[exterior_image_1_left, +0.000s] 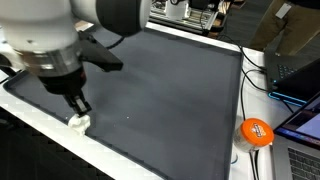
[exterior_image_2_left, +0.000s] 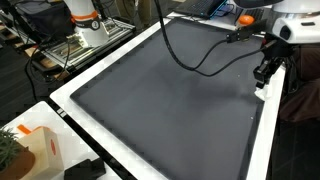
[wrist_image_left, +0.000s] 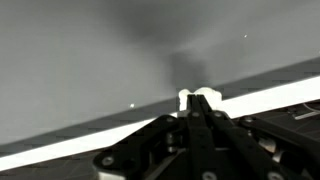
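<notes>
A small crumpled white piece, apparently cloth or tissue (exterior_image_1_left: 79, 123), hangs at the tip of my gripper (exterior_image_1_left: 78, 108), near the edge of the grey tabletop (exterior_image_1_left: 170, 95). In exterior view 2 the white piece (exterior_image_2_left: 262, 93) shows just below the dark fingers, by the right-hand white border. From the wrist, part of the white piece (wrist_image_left: 207, 95) sticks out past the fingertips of my gripper, over the white edge strip. The fingers are shut, with the thin white material seemingly pinched between them. The fingers hide the rest of it.
An orange-topped white object (exterior_image_1_left: 254, 133) stands on the right-hand border, near a laptop (exterior_image_1_left: 295, 80). Black cables (exterior_image_2_left: 195, 65) loop above the grey tabletop in exterior view 2. Most of the grey tabletop is bare.
</notes>
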